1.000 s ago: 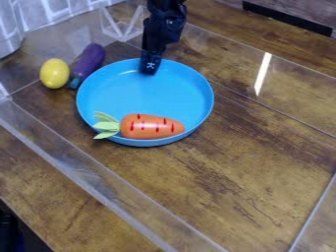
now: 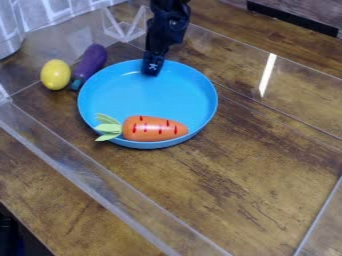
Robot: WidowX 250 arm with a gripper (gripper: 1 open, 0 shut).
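Note:
A light blue plate [image 2: 150, 98] lies on the wooden surface, with a toy carrot [image 2: 150, 129] with green leaves on its near part. A purple eggplant [image 2: 88, 64] and a yellow lemon-like toy [image 2: 55, 75] lie left of the plate. The dark gripper [image 2: 152, 66] is low at the plate's far rim; whether its fingers are open or shut, or hold anything, is unclear.
Bare wooden surface [image 2: 254, 170] fills the right and front, crossed by clear strips. A grey cloth with a white lattice pattern [image 2: 8, 25] sits at the top left corner.

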